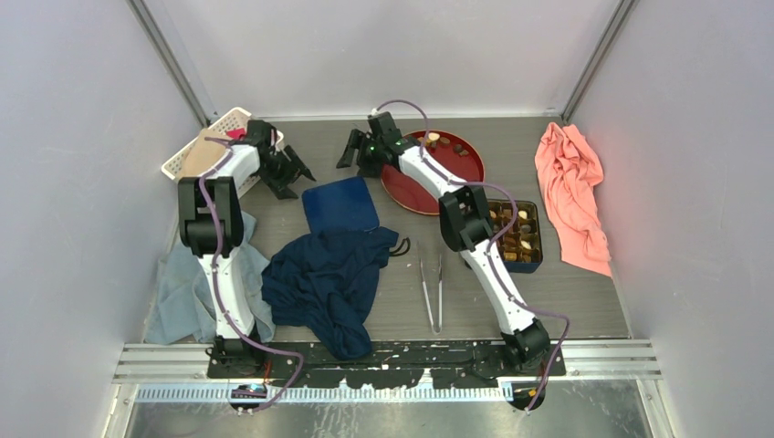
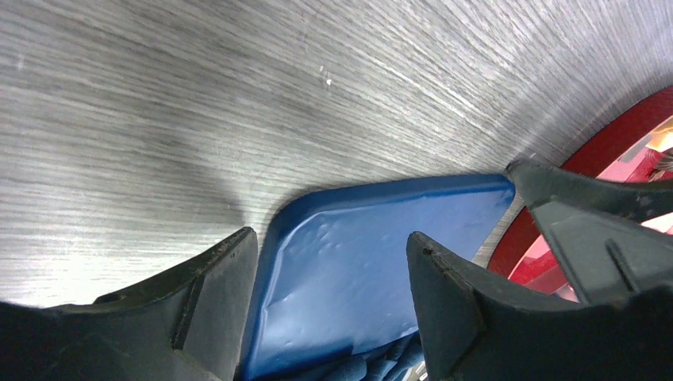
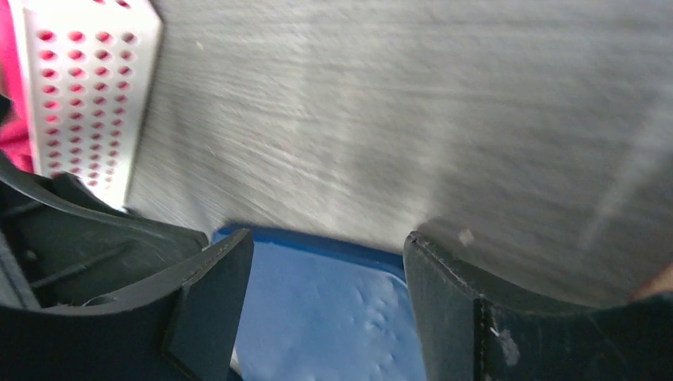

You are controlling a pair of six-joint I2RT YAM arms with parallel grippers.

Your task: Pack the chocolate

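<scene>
A blue box lid [image 1: 339, 203] lies on the table at centre left, its lower edge on dark navy cloth [image 1: 324, 287]. My left gripper [image 1: 297, 181] is open at the lid's left, with nothing between its fingers. My right gripper [image 1: 354, 155] is open above the lid's top edge, also empty. At the right, a chocolate box [image 1: 525, 254] holds chocolates in compartments, partly hidden by my right arm. Several chocolates sit on a red plate [image 1: 406, 199] behind that arm.
A white basket [image 1: 173, 164] stands back left, pale blue cloth [image 1: 169, 292] front left, pink cloth [image 1: 575, 192] far right. Metal tongs [image 1: 429, 310] lie front centre.
</scene>
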